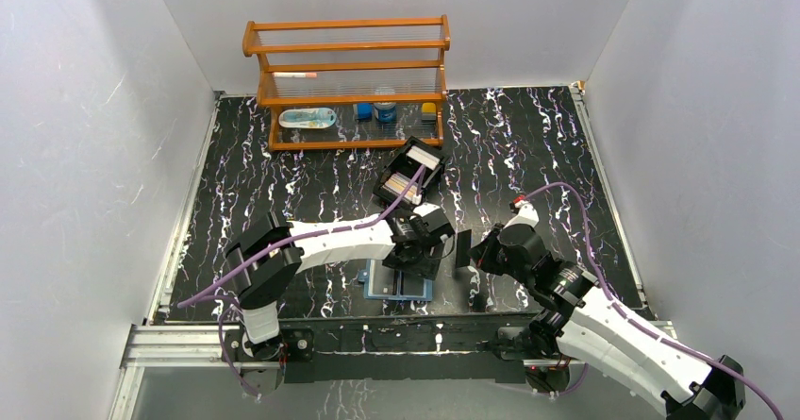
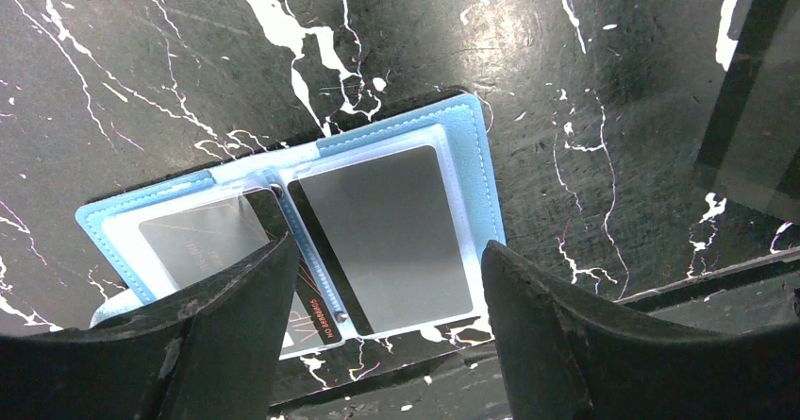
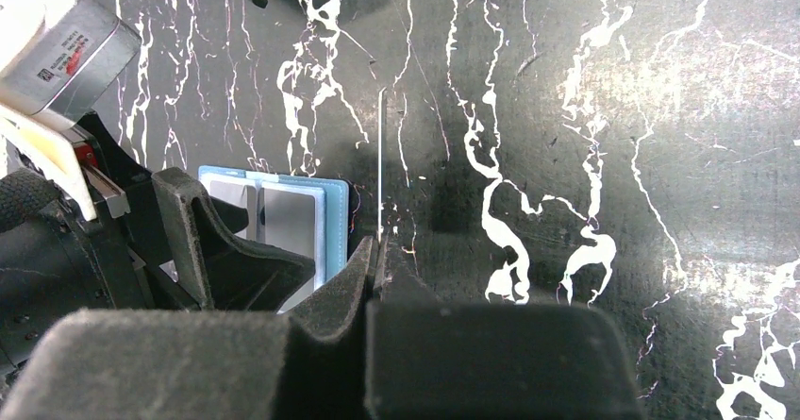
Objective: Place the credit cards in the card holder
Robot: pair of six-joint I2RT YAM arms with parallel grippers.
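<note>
The light-blue card holder (image 2: 476,146) lies open and flat on the table. Its left pocket shows a grey card (image 2: 212,236) with a black stripe and printing; behind the right window is a grey panel with a black stripe (image 2: 387,231). My left gripper hangs over the holder, open, nothing between its fingers. To the holder's right, my right gripper (image 1: 475,253) is shut on a dark thin card (image 1: 462,248). In the right wrist view this card (image 3: 381,165) appears edge-on, sticking out past the fingertips. The left arm partly covers the holder from above.
A black open case (image 1: 411,172) with light and tan contents stands behind the left gripper. The wooden rack (image 1: 349,144) with several items is at the back. Bare marble table extends behind the right arm.
</note>
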